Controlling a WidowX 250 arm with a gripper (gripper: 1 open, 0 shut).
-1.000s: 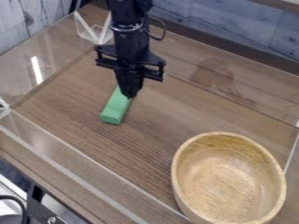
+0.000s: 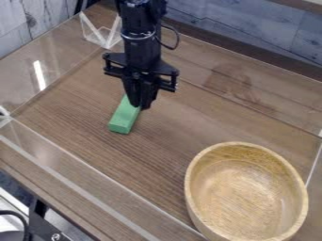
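A dark robot gripper (image 2: 138, 94) hangs from the top centre over a green block (image 2: 123, 117) on the wooden table. Its tips are just above or at the block's upper end; whether they touch it, and how far apart they stand, is unclear.
A round tan bowl (image 2: 246, 193) fills the lower right. The wooden table (image 2: 214, 113) is otherwise mostly clear. Some translucent plastic stands at the left edge, and a dark cable (image 2: 13, 221) lies at the lower left.
The arm and gripper have shifted very slightly. The green block and bowl appear unmoved.
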